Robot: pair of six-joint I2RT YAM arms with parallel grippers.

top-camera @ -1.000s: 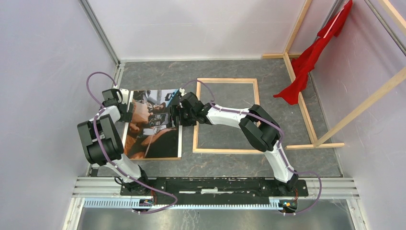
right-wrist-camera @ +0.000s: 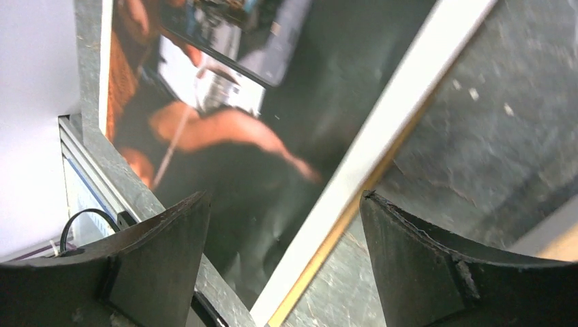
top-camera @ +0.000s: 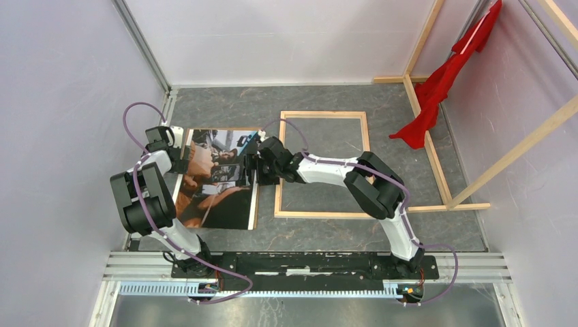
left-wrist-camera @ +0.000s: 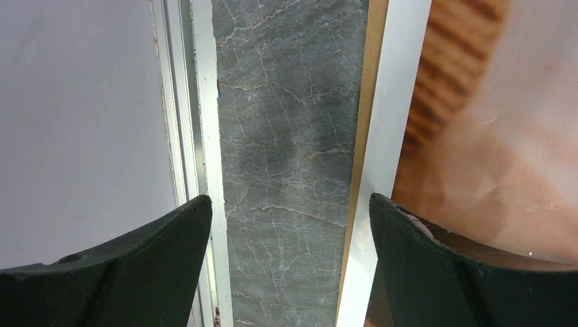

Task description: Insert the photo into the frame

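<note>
The photo point(top-camera: 215, 194), a dark and brown print with white side borders, lies at the left over a wooden frame point(top-camera: 255, 216) whose edge shows along its back and right sides. At its left border point(left-wrist-camera: 382, 163), my left gripper stands open; its right finger overlaps that border in view, and bare floor fills most of the gap. Over the right border point(right-wrist-camera: 347, 177), my right gripper has its fingers apart, with the border running diagonally between them in view. Whether any finger touches the photo, I cannot tell.
A second wooden frame point(top-camera: 324, 214) lies right of the photo, grey floor inside it, my right arm crossing above. A wooden stand point(top-camera: 446, 194) with red cloth point(top-camera: 436, 95) is at the far right. Close beside the left gripper is the white left wall point(left-wrist-camera: 82, 136).
The photo has shifted slightly toward the front and turned a little over the frame: wood now shows at the back, less at the front. My right gripper moved slightly; the left arm looks still.
</note>
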